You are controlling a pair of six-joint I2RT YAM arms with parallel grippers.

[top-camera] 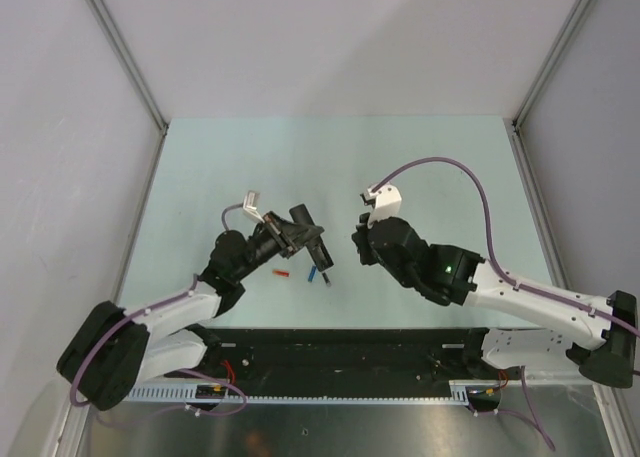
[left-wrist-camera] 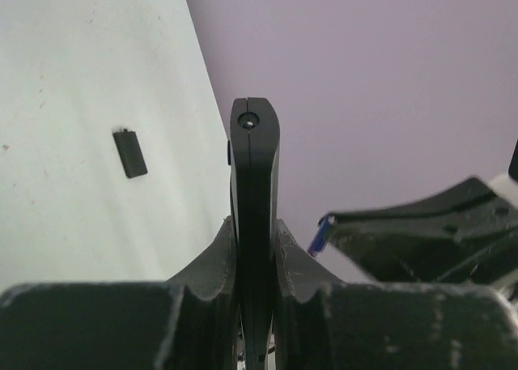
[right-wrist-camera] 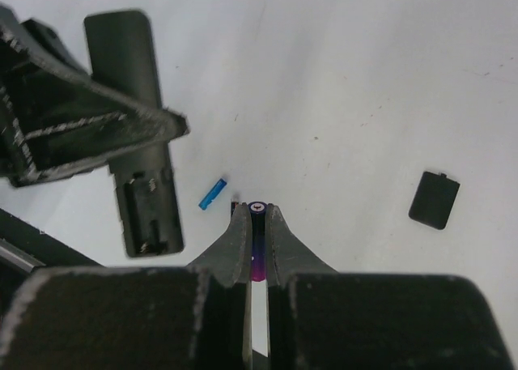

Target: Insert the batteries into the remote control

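Observation:
In the top view my left gripper (top-camera: 300, 232) is shut on the black remote control (top-camera: 304, 217), which also fills the left wrist view's middle (left-wrist-camera: 255, 176). In the right wrist view its open battery bay (right-wrist-camera: 147, 212) faces up. My right gripper is shut on a battery (right-wrist-camera: 258, 261) with a purple end, held to the right of the remote. A blue battery (right-wrist-camera: 213, 193) lies on the table, and a red one (top-camera: 281, 273) shows in the top view. The black battery cover (right-wrist-camera: 434, 200) lies apart on the table.
The pale table (top-camera: 420, 147) is clear at the back. A dark battery (top-camera: 326, 280) lies near the blue one. The table's front edge runs below the arms.

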